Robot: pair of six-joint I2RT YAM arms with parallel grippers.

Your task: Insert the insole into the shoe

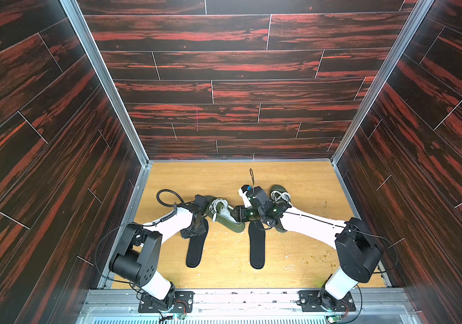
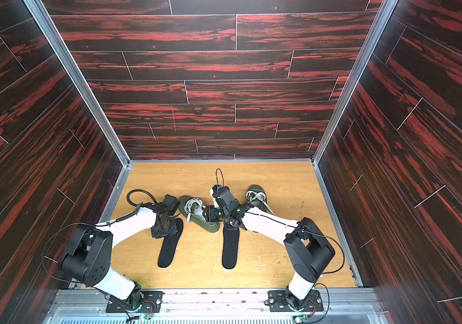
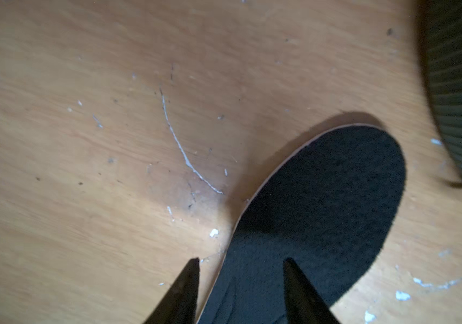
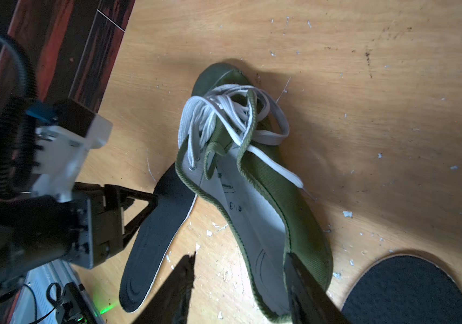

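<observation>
The left black insole (image 1: 196, 251) lies flat on the table, and its rounded end (image 3: 339, 183) fills the middle of the left wrist view. My left gripper stands over this insole with its fingers apart, one beside the edge and one above the black surface. Whether they touch it, I cannot tell. To its right lies a green shoe (image 4: 309, 237) with white laces (image 4: 231, 110), its opening facing up. At the shoe's heel end my right gripper is open; its right finger overlaps the heel side in the right wrist view.
A second black insole (image 1: 257, 251) lies in the middle of the table. Another green shoe (image 2: 254, 191) stands behind the right arm, which partly hides it. Free table (image 1: 306, 264) shows at the front right and along the back.
</observation>
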